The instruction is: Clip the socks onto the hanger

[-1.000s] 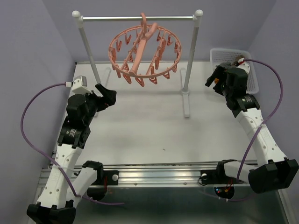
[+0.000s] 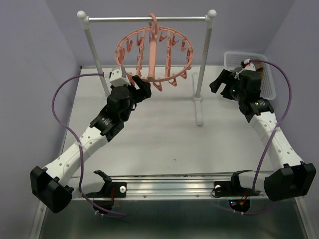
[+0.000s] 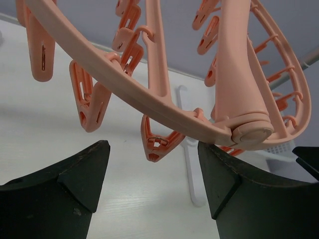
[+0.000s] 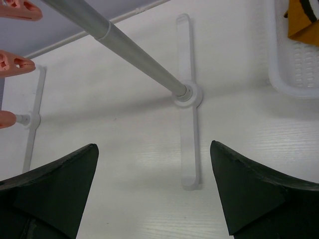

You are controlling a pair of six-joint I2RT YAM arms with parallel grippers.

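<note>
The pink round hanger (image 2: 151, 77) hangs by its hook from the rack's top bar, its clips spread around the ring. My left gripper (image 2: 143, 88) is at the ring's front left edge, its fingers apart. In the left wrist view, a pink clip (image 3: 157, 142) hangs beyond and between the two black fingers, which are not closed on it. My right gripper (image 2: 220, 82) stands open and empty beside the basket, over the white table. Mustard-coloured cloth (image 4: 304, 22), perhaps a sock, lies in the basket in the right wrist view.
A white basket (image 2: 269, 84) stands at the back right, partly behind the right gripper. The rack's right post (image 2: 204, 57) rises from a white foot (image 2: 198, 112) between hanger and basket. The table's front and middle are clear.
My left gripper has moved right and up to the hanger's front edge. The hanger has turned slightly on its hook. My right gripper has shifted a little left, away from the basket.
</note>
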